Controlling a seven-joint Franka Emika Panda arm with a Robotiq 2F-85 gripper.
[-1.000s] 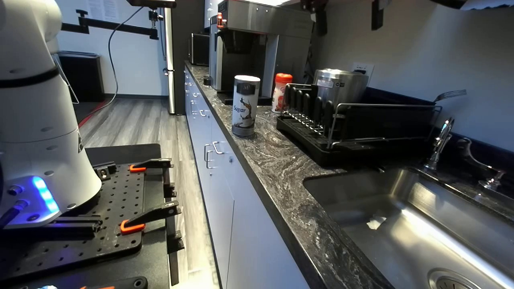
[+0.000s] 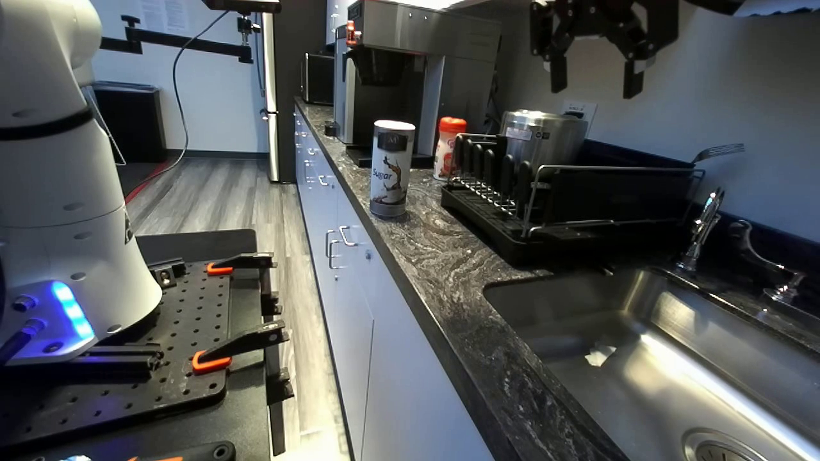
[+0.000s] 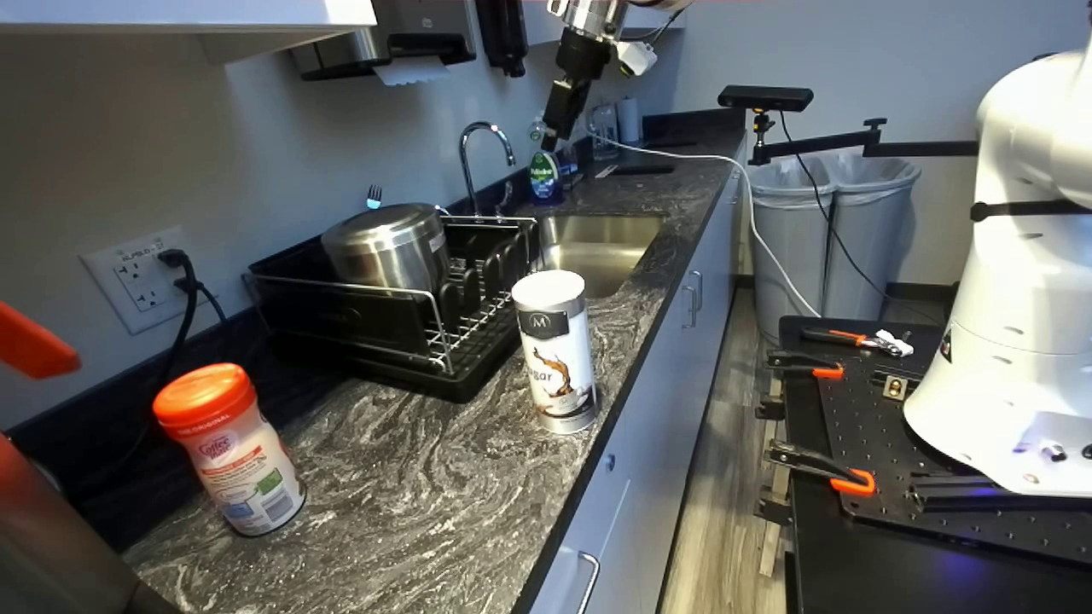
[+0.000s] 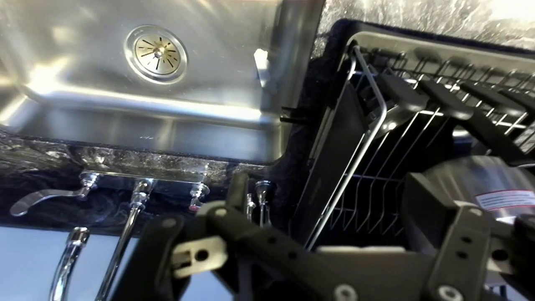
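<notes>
My gripper point(image 2: 596, 83) hangs open high above the dish rack and sink, its fingers apart and nothing between them. In the wrist view its two fingers point(image 4: 239, 193) reach in from the bottom edge. Below it is the black dish rack point(image 2: 615, 198) with wire rails. A steel pot point(image 3: 394, 251) sits in the rack's back part, and a fork point(image 2: 719, 152) sticks up at its sink end. On the counter stand a white sugar canister point(image 2: 392, 170), upright near the front edge, and a red-capped creamer bottle point(image 3: 235, 450).
The steel sink point(image 4: 215, 60) holds a small white scrap point(image 2: 600, 355). Behind it rise the faucet point(image 3: 466, 164) and its handles. A green dish soap bottle point(image 3: 545, 174) stands farther along. Counter between canister and sink is clear.
In exterior view 1 my gripper has come lower and moved right, its fingers now fully in sight. The objects on the counter and in the rack stay where they were.
</notes>
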